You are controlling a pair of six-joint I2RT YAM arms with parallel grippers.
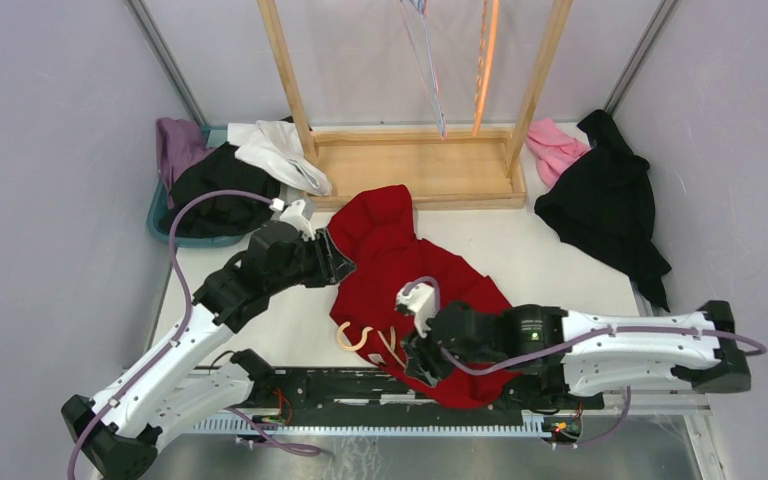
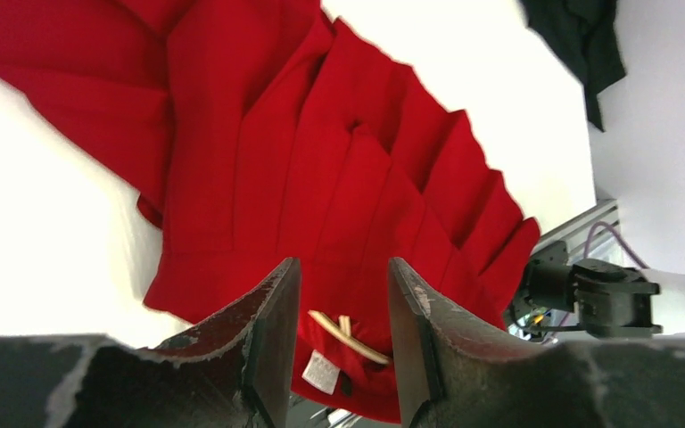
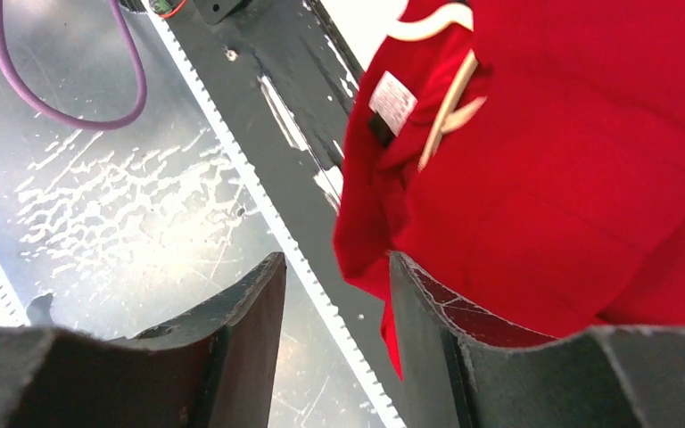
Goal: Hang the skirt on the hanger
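The red skirt (image 1: 385, 230) lies crumpled across the table's middle, its lower end over the dark front edge. A pale wooden hanger (image 1: 353, 341) shows its hook beside the skirt's left edge; part of its body (image 3: 449, 109) lies on the red cloth near a white label, the rest hidden. My left gripper (image 1: 340, 270) is over the skirt's upper left side; in the left wrist view its fingers (image 2: 272, 343) stand apart with no cloth gripped. At the skirt's lower end is my right gripper (image 1: 420, 365), open, one finger (image 3: 419, 339) overlapping the red cloth in view, nothing held.
A wooden rack (image 1: 415, 202) stands at the back, with straps hanging over it. Back left is a teal basket (image 1: 155, 215) full of clothes. Black cloth (image 1: 605, 205) and pink cloth (image 1: 553, 150) lie at the right. Bare table shows left of the skirt.
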